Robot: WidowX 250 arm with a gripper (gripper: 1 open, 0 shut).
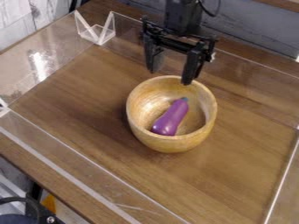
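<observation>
A purple eggplant-like object [169, 119] lies in a round pale wooden bowl [198, 132] on the wooden table. My black gripper [170, 66] hangs above the bowl's back side, open, with its two fingers apart and nothing seen between them.
The wooden table [73, 101] is clear around the bowl. A clear plastic V-shaped piece [96, 28] is at the back left, and clear plastic walls line the edges.
</observation>
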